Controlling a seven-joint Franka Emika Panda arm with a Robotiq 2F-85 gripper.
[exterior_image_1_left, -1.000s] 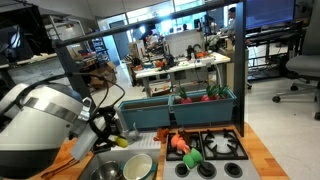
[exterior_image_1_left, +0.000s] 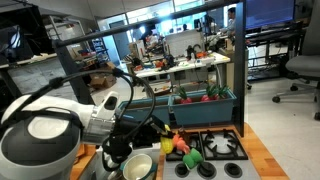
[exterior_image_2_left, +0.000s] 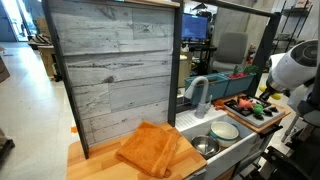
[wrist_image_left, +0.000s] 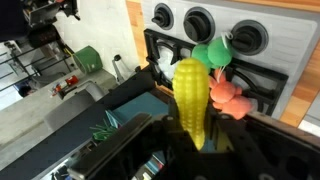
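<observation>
A long yellow object (wrist_image_left: 191, 100) fills the middle of the wrist view, with my gripper (exterior_image_1_left: 170, 134) shut on it. It hangs over the stove (exterior_image_1_left: 220, 145), and the same yellow object (exterior_image_1_left: 181, 142) shows at the gripper's tip in exterior view 1. Below it on the stove lie a green object (wrist_image_left: 218, 52) and a pinkish-red object (wrist_image_left: 232, 100). The yellow one partly covers them in the wrist view. In exterior view 1 the green object (exterior_image_1_left: 193, 158) sits just in front of the gripper. Most of the fingers' surface is hidden in shadow.
White pot (exterior_image_1_left: 138, 167) and metal bowl (exterior_image_2_left: 206, 146) stand in the sink area left of the stove. Behind it are blue bins (exterior_image_1_left: 205, 111), one holding red and green items. An orange cloth (exterior_image_2_left: 148, 148) lies on the wooden counter. Stove knobs (wrist_image_left: 200, 22) are close by.
My arm has swung right with the yellow object, from over the sink and pot to over the stove. The green object has stayed put.
</observation>
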